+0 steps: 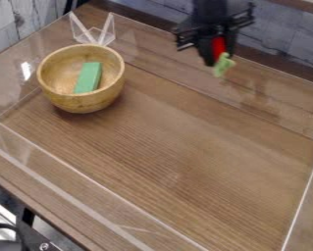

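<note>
My black gripper [214, 49] is at the top of the table, right of centre, shut on a small red and green object [218, 49], whose green end hangs below the fingers. A wooden bowl [55, 96] stands at the left with a green block [88, 75] inside it.
The wooden table [172, 167] is clear across its middle, front and right. A clear plastic V-shaped piece [90, 31] sits behind the bowl at the back left. A dark cable lies at the bottom left corner.
</note>
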